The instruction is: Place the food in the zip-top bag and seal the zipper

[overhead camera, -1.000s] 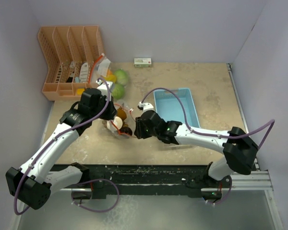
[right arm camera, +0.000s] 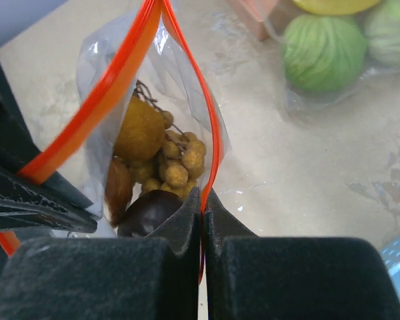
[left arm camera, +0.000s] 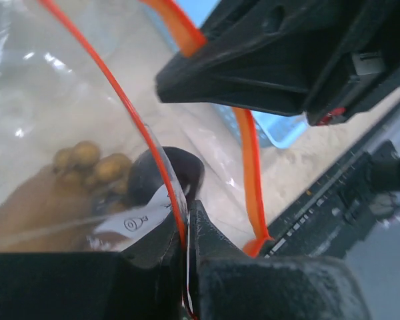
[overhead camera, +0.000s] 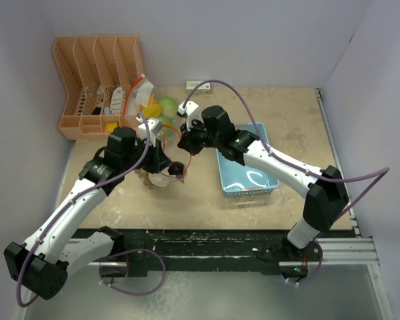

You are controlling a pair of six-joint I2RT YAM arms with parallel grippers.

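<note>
A clear zip top bag [overhead camera: 177, 150] with an orange-red zipper rim [right arm camera: 213, 133] stands between my two grippers, its mouth spread open. My left gripper is shut on one side of the rim. On another stretch of rim, my right gripper is also shut. Inside the bag lie a dark, smooth, rounded food [right arm camera: 150, 212], a cluster of small brown round fruits [right arm camera: 177, 170] and an orange-brown food [right arm camera: 139, 130]. The right gripper's black fingers [left arm camera: 227, 77] show beyond the bag in the left wrist view. From above, the arms partly cover the bag.
Behind stands another clear bag with green produce [overhead camera: 167, 107] and yellow food. A pink rack [overhead camera: 70, 73] fills the back left. The blue basket [overhead camera: 250, 185] sits beside the right arm, and a small box [overhead camera: 198, 87] lies at the back. Front table space is clear.
My right gripper has moved away from the front edge, up to the bag's far side. The left gripper has shifted slightly right and toward the front. The bag's rim has changed shape.
</note>
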